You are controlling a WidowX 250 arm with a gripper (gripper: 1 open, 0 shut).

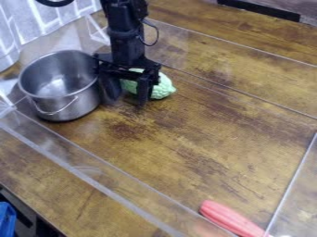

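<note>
My black gripper (128, 85) is low over the wooden table (210, 130), in the upper left of the camera view. It is at a pale green, textured soft object (161, 86), which is partly hidden behind it. Whether the fingers are open or shut on it cannot be told. Just left of the gripper, very close to it, stands a steel pot (56, 88).
A pink-red handled object (229, 218) lies at the bottom right. Clear plastic edging runs along the left and right of the work area. A blue item (6, 220) shows at the bottom left corner. The middle and right of the table are otherwise clear.
</note>
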